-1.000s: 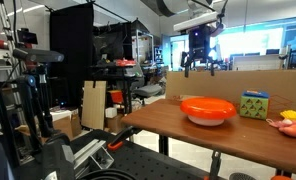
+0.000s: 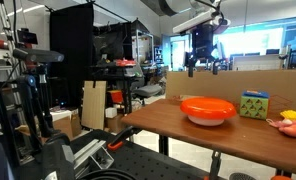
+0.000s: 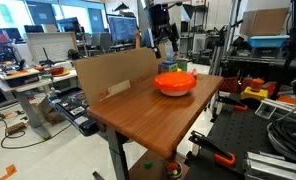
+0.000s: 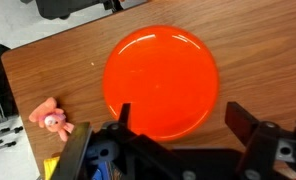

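A round red-orange lid or shallow dish (image 2: 209, 105) rests on top of a white bowl (image 2: 207, 121) on the wooden table. From above, in the wrist view, the red disc (image 4: 160, 82) fills the middle and hides the bowl beneath it. My gripper (image 2: 202, 72) hangs above the red piece, pointing down and clear of it. Its two dark fingers (image 4: 114, 132) stand wide apart, with nothing held between them.
Right of the bowl sits a green and yellow block (image 2: 254, 105) with something blue on top. A pink toy (image 2: 289, 127) with a yellow top (image 2: 292, 115) lies near the table's right end. Bare tabletop (image 3: 148, 116) stretches across the other end.
The gripper has shifted slightly to the right above the red piece, its fingers still apart. The objects on the table have not moved.
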